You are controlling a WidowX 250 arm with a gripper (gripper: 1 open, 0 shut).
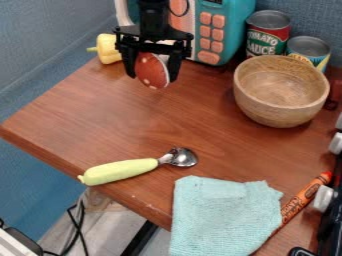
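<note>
My gripper (152,62), black, hangs over the back left of the wooden table, shut on a red object with a pale patch (151,71), held above the surface. Behind it stands a teal toy microwave (215,35), and to the left a yellow pepper-like object (104,47), partly behind the gripper. A wooden bowl (281,92) sits at the back right. An ice-cream scoop with a pale yellow handle (122,169) lies near the front left edge.
Two cans, a tomato can (267,34) and another (306,54), stand behind the bowl. A light blue cloth (223,218), an orange crayon and a black object with white knobs line the front right. The middle of the table (160,120) is clear.
</note>
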